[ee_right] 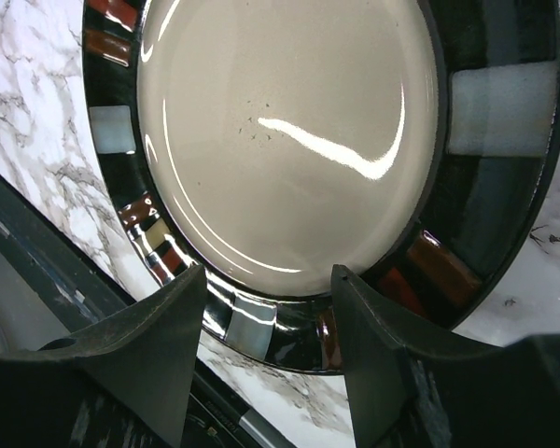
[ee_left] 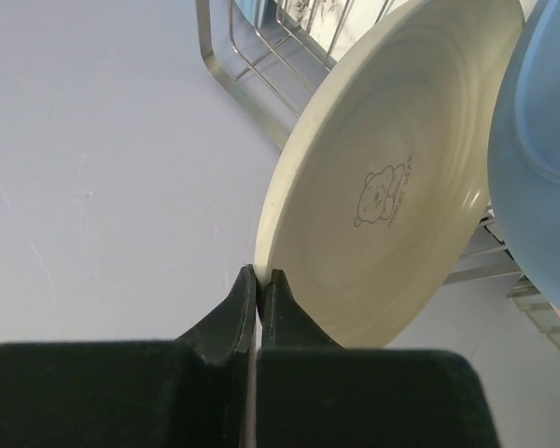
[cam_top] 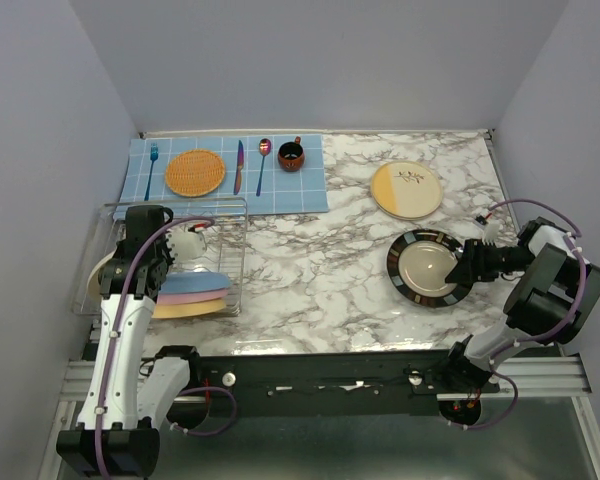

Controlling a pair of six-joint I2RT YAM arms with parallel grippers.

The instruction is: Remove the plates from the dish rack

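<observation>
A cream plate (ee_left: 401, 187) with a small bear drawing leans in the dish rack (cam_top: 243, 240), its rim pinched at the lower edge by my left gripper, which is shut on it. Beside it, close on the right in the left wrist view, stands a blue plate (ee_left: 551, 159). From above, the blue plate (cam_top: 195, 283), a pink plate (cam_top: 192, 297) and a yellow plate (cam_top: 188, 310) show in the rack next to the left arm. My right gripper is open over the near rim of a dark-rimmed plate (ee_right: 280, 140) lying on the counter.
A yellow-and-cream plate (cam_top: 410, 190) lies flat at the back right. On a blue mat (cam_top: 310, 190) are a woven coaster (cam_top: 194, 172), a mug (cam_top: 291, 156) and cutlery. Marble counter (cam_top: 310, 280) between rack and dark-rimmed plate is clear.
</observation>
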